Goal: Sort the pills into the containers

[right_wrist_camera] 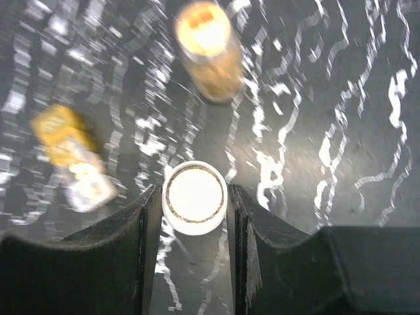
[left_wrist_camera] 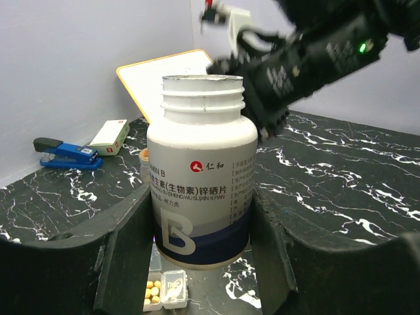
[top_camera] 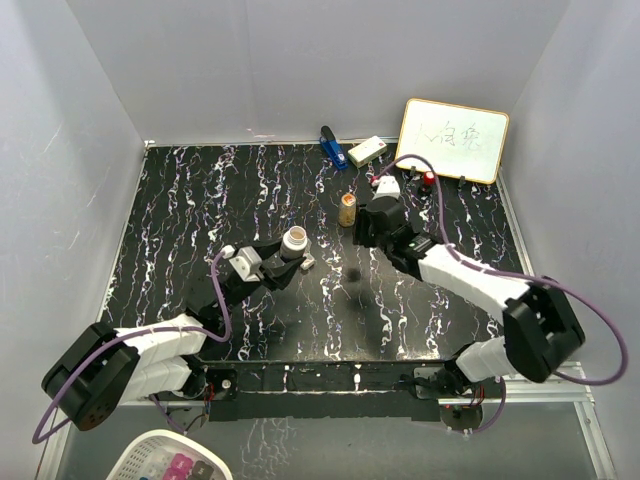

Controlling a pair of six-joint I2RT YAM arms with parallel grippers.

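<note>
A white pill bottle [left_wrist_camera: 200, 164] with an uncapped threaded neck stands upright between the fingers of my left gripper [top_camera: 282, 260], which is shut on it. Just beyond the bottle, on the table, sits a small clear pill box [left_wrist_camera: 153, 293] with several yellow pills and its lid open. My right gripper [top_camera: 366, 228] is raised above the table right of centre. Its fingers [right_wrist_camera: 151, 230] are shut on a round white cap [right_wrist_camera: 195, 198]. A jar with an orange top [right_wrist_camera: 209, 52] stands upright close to the right gripper.
At the back are a blue stapler [top_camera: 333, 147], a small box [top_camera: 367, 151] and a whiteboard [top_camera: 452, 140]. A red-topped item [top_camera: 428, 180] stands before the board. Clear table lies at the left and front. A white basket [top_camera: 165, 458] sits below the front edge.
</note>
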